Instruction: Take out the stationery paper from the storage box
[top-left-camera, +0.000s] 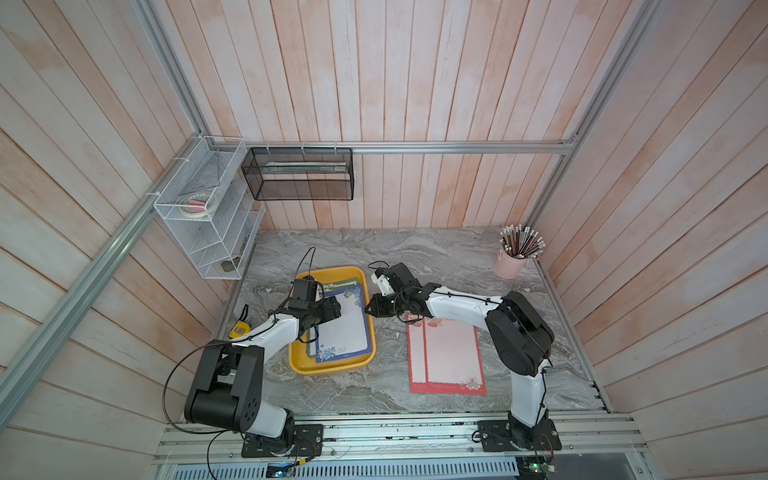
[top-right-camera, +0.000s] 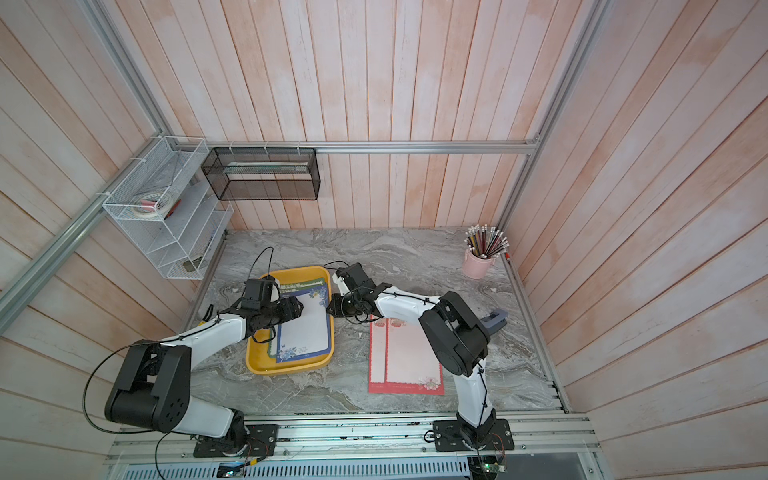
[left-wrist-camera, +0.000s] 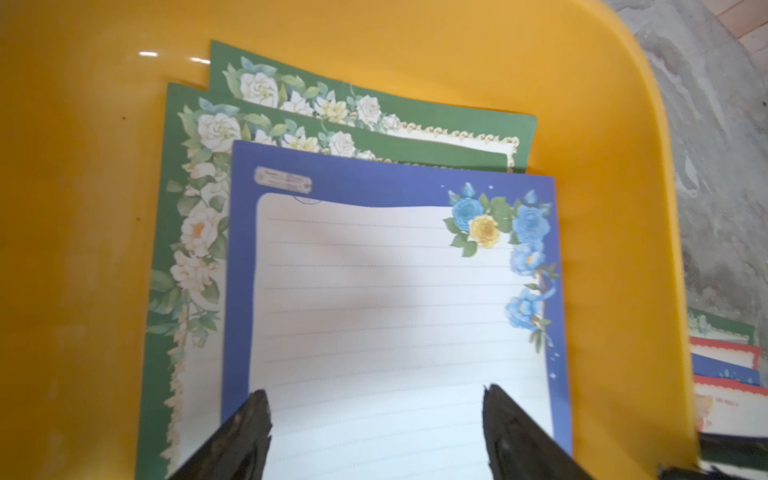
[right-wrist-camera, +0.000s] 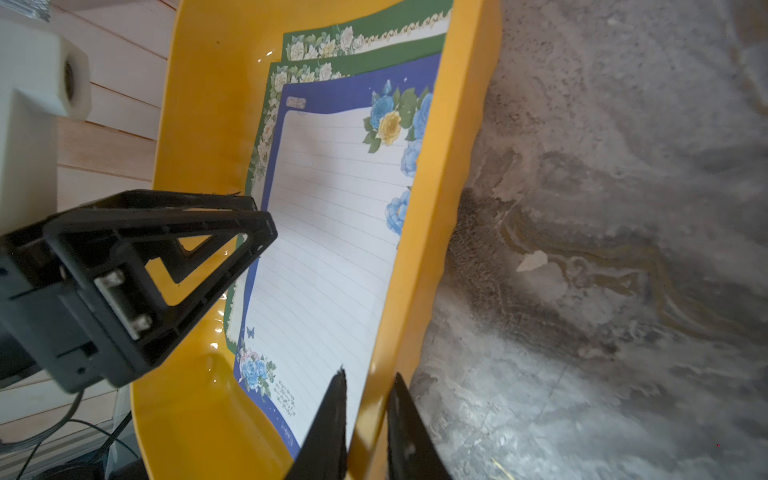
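Note:
Inside the yellow storage box lies a blue-bordered sheet of stationery paper, lined and decorated with flowers. Under it, shifted left and back, are green-bordered sheets. Over the papers hangs my left gripper, its fingers spread apart with nothing between them; only bare paper shows below. My right gripper is shut on the box's right rim, one finger inside the wall and one outside.
Red-bordered sheets lie on the table right of the box. A pink cup of pencils stands at the back right. A black wire basket and white wire shelves hang at the back left.

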